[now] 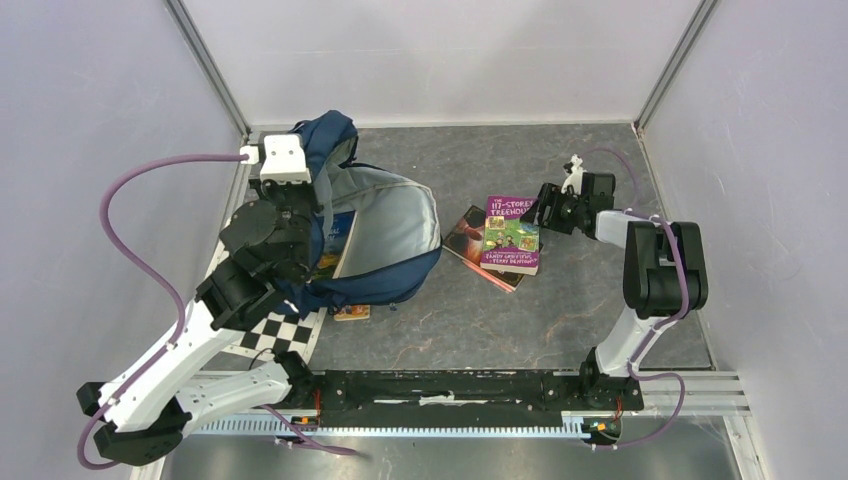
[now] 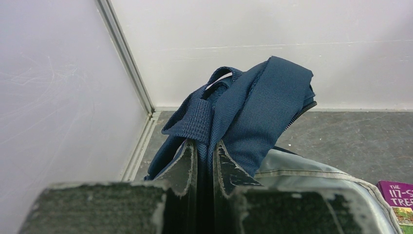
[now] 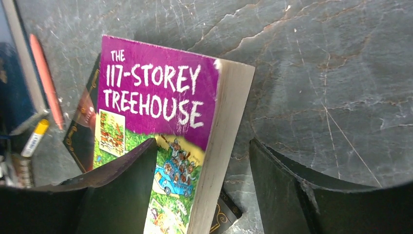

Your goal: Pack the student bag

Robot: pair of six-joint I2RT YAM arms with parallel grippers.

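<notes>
On the left a blue backpack (image 1: 375, 290) gapes toward the right, showing its grey lining; a book (image 1: 340, 245) is inside. My left gripper is shut on the backpack's blue fabric edge (image 2: 272, 107) and holds it up. A thick purple and green Treehouse book (image 1: 511, 235) lies over a dark book (image 1: 463, 238) on the floor. In the right wrist view my right gripper is part open; one finger (image 3: 122, 180) overlaps the Treehouse cover (image 3: 156, 87) and the other is off its page edge. Nothing shows clamped between them.
An orange pencil (image 3: 46, 80) lies alongside the dark book. A small yellow-covered item (image 1: 352, 313) sits by the bag's lower edge, near a checkered board (image 1: 270, 335). Grey floor is clear behind and in front of the books.
</notes>
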